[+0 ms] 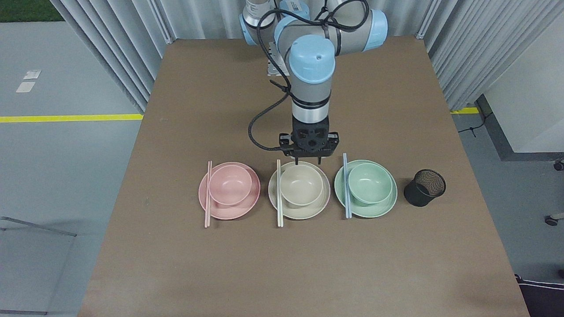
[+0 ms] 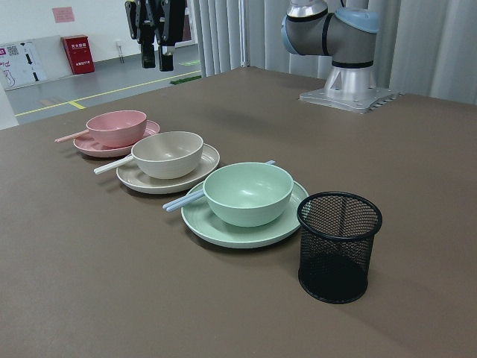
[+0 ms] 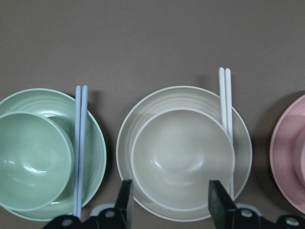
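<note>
My gripper [image 1: 308, 161] hangs open above the back edge of the middle cream plate [image 3: 181, 214] and its bowl [image 3: 181, 157], with nothing between its fingers. White chopsticks [image 3: 224, 95] lie on that plate. To one side are the green bowl [image 1: 370, 182], its plate [image 1: 370, 211] and blue chopsticks [image 3: 82, 133]. On the other are the pink bowl [image 1: 230, 185], its plate [image 1: 232, 213] and pink chopsticks [image 1: 208, 195].
A black mesh cup [image 1: 423, 190] stands beside the green set, at the right in the front view. The brown table [image 1: 296, 264] is clear in front and behind.
</note>
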